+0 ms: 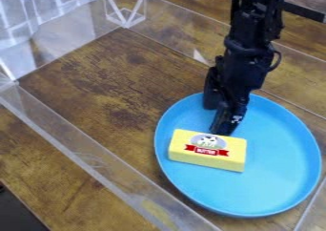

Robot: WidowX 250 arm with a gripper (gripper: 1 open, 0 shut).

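A yellow butter box [207,157] with a red label and cow picture lies on a blue plate [273,182] in the lower right. My black gripper [224,115] is low over the back of the plate, just behind the box. Its fingers point down and look apart, with nothing clearly between them. Whether it touches the box cannot be told.
The wooden table [83,101] is clear to the left of the plate. Transparent edges run along the left and lower left, and the arm covers part of the table behind the plate.
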